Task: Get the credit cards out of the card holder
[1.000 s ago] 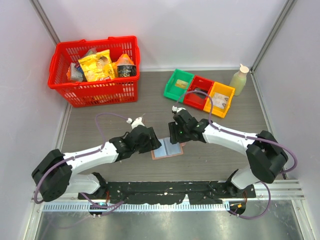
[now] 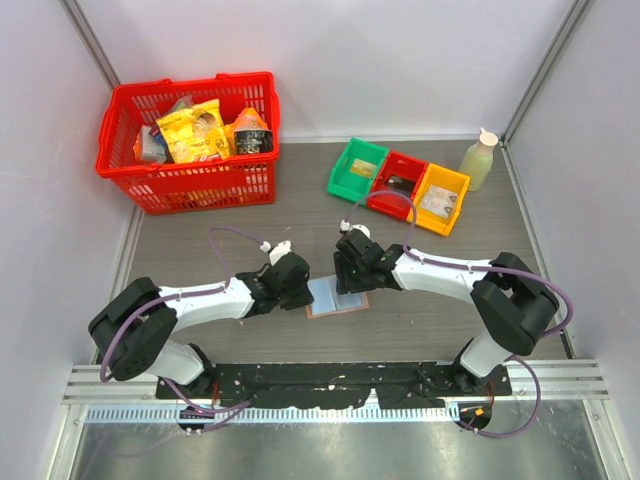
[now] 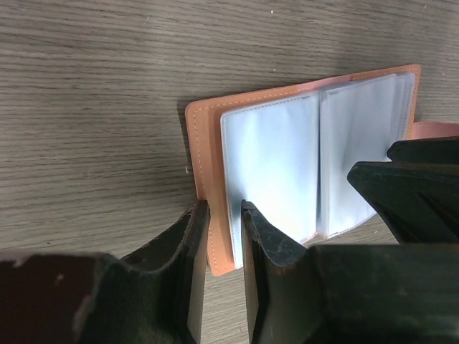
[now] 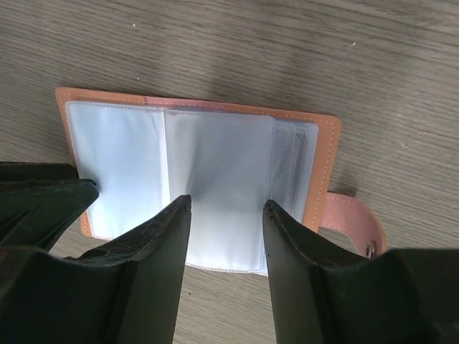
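The card holder point(image 2: 330, 298) lies open on the table, tan with clear sleeves and a strap at its right end. In the left wrist view my left gripper is at the holder's left edge point(image 3: 208, 158), its fingertips part open at the border of the first sleeve point(image 3: 276, 161). In the right wrist view my right gripper has its fingertips part open over the middle sleeve point(image 4: 215, 172), one near its right edge. Whether cards are in the sleeves I cannot tell.
A red basket point(image 2: 185, 195) of snack packs stands at the back left. Green, red and yellow trays point(image 2: 350, 180) and a bottle point(image 2: 478, 165) stand at the back right. Bare table surrounds the holder.
Both arms have come lower and closer onto the card holder over the last second, the left arm moving more. The holder stays in about the same place.
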